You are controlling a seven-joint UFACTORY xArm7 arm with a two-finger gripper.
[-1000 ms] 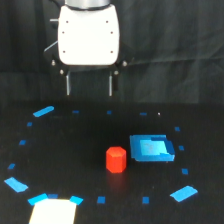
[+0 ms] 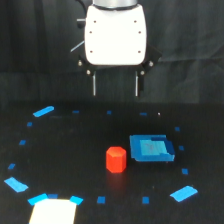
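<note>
High over the back of the black table hangs my gripper (image 2: 115,88), pointing down. Its two thin fingers stand wide apart, and only dark background shows between them. On the table, toward the front middle, sits a red block (image 2: 116,159) with a many-sided outline. Right of it and a little farther back is a blue tray (image 2: 135,152) with a lighter blue patch (image 2: 153,147) inside. The gripper is well above both and touches neither.
A pale yellow-white square (image 2: 53,212) lies at the front left edge. Light blue strips (image 2: 184,193) lie flat at the table's sides, and small blue marks dot the surface. Between the block and the back of the table the surface is clear.
My gripper has moved to the right, still raised and open. The red block, the blue tray and the strips are where they were.
</note>
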